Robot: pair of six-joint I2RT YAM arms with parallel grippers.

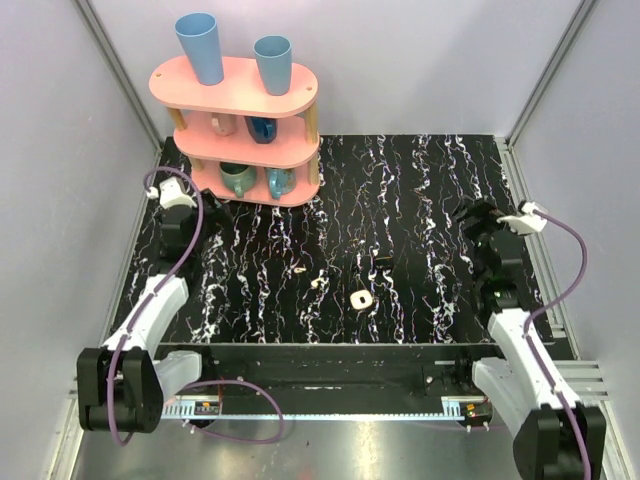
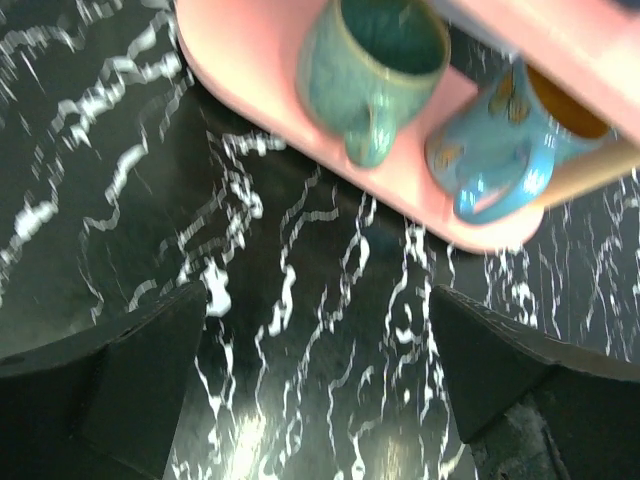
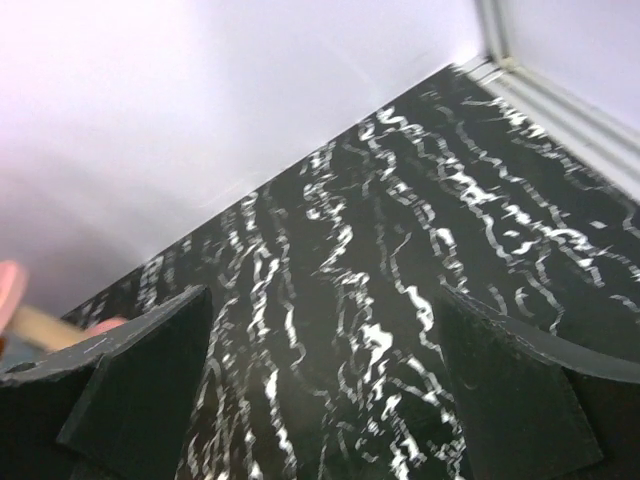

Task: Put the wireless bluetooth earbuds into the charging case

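Note:
On the black marble table in the top view, two small pale pieces, probably earbuds (image 1: pixel 298 270), lie left of centre. A square white item with a dark middle (image 1: pixel 362 299) sits near the front, and a small dark object (image 1: pixel 383 263) lies behind it; which is the case I cannot tell. My left gripper (image 1: pixel 208 198) is raised at the left beside the shelf, open and empty. My right gripper (image 1: pixel 473 210) is raised at the right, also open and empty, over bare table.
A pink three-tier shelf (image 1: pixel 235 90) with cups and mugs, among them a green mug (image 2: pixel 345 80), fills the back left. The back right of the table is clear; pale walls enclose the sides and back.

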